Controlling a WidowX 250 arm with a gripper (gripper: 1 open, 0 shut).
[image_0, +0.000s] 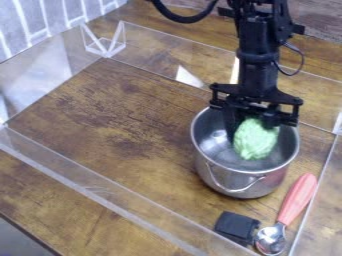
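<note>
My gripper reaches down from the top into a steel pot at right of centre, shut on a pale green, crinkled ball-like object. The green thing is within the pot's mouth, in its upper part. The fingertips are partly hidden by it and by the dark gripper body.
At the lower right lie a black block and a metal scoop with a red handle. A clear low barrier borders the wooden surface, whose left and middle are free.
</note>
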